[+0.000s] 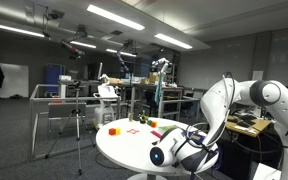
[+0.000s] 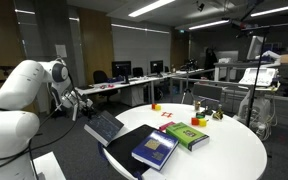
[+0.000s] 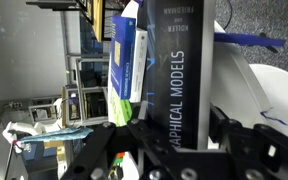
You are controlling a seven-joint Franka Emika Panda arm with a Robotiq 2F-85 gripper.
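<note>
A thick black book (image 3: pixel 177 75) with "Graphical Models" lettered on its spine fills the middle of the wrist view. My gripper is shut on this book, one side of the fingers at each face of the spine. In exterior view 2 a tilted grey-and-dark book (image 2: pixel 105 126) appears raised at the table's left edge; the fingers are hard to make out there. In exterior view 1 the arm hides most of the gripper and its load. A blue book (image 2: pixel 155 149) and a green book (image 2: pixel 186 137) lie flat on the white table.
Small red and yellow blocks (image 2: pixel 198 122) stand on the round white table (image 2: pixel 234 150), whose right side is largely clear. A dark flat item (image 2: pixel 129 140) lies beside the blue book. A tripod (image 1: pixel 78 120) stands left of the table.
</note>
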